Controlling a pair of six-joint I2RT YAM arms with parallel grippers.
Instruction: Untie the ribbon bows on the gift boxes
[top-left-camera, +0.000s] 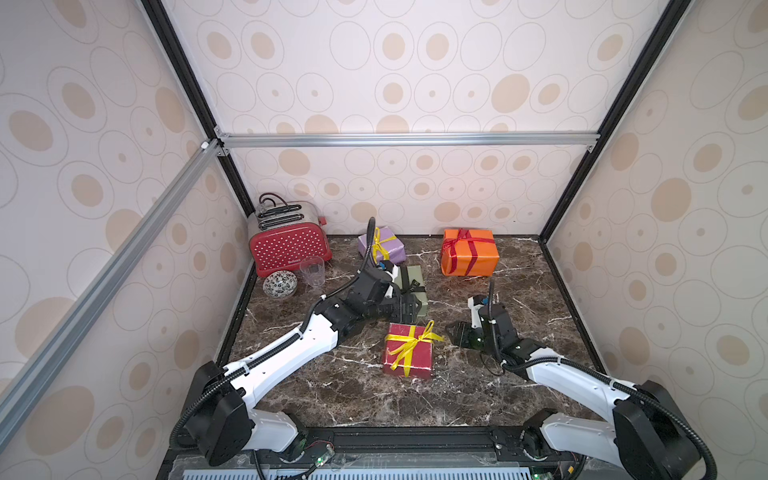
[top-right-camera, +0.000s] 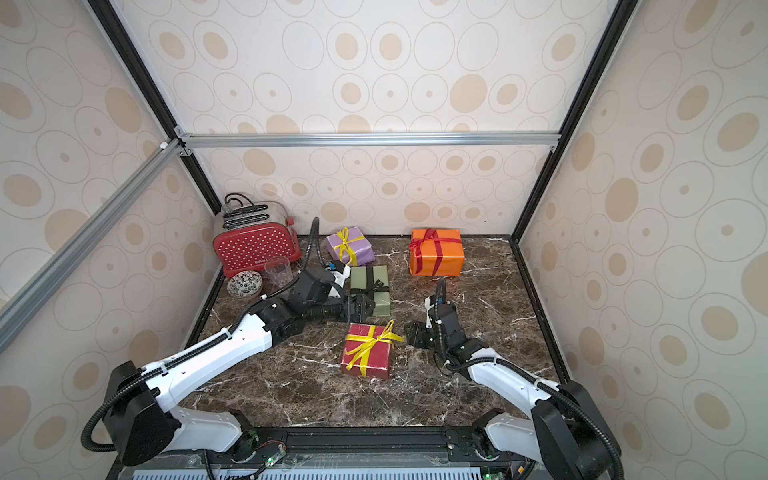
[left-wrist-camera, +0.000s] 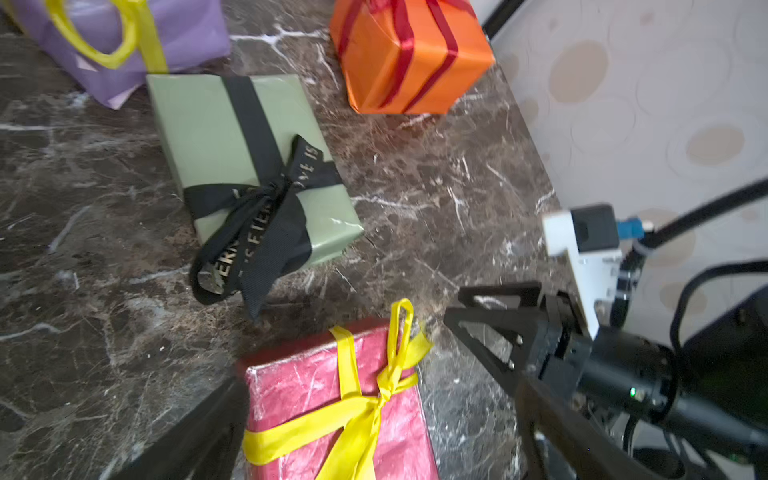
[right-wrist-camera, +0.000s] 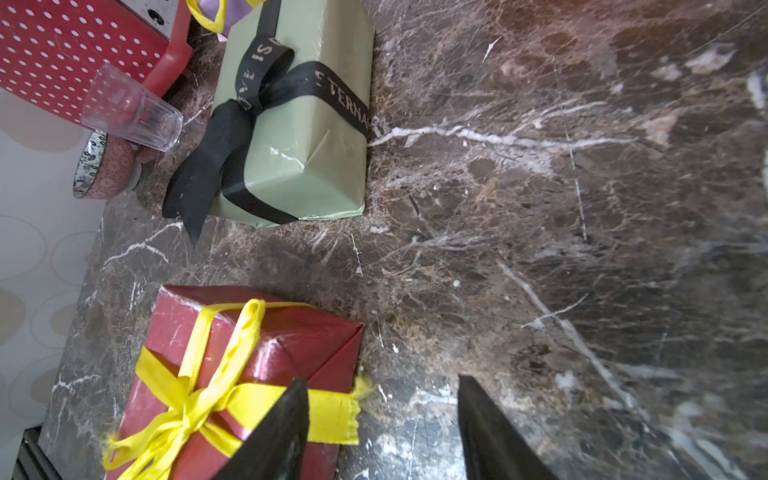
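A red box (top-left-camera: 421, 364) with a yellow ribbon bow (left-wrist-camera: 382, 396) sits at the front middle of the table. My left gripper (top-left-camera: 410, 309) hangs over the space between it and the green box (right-wrist-camera: 320, 144); its fingers are wide apart and empty. A black bow (left-wrist-camera: 276, 188) is tied on the green box. Just right of the red box, my right gripper has its fingers parted with bare table between them. Its left finger (right-wrist-camera: 289, 424) overlaps the yellow ribbon in view; whether they touch cannot be told. Farther back are a purple box (top-right-camera: 361, 250) with yellow ribbon and an orange box (top-left-camera: 484, 264) with red ribbon.
At the back left stand a red dotted toaster (top-left-camera: 289, 252), a clear cup (top-left-camera: 312, 272) and a patterned bowl (top-left-camera: 279, 284). Bare marble table (top-left-camera: 536, 296) lies to the right and along the front.
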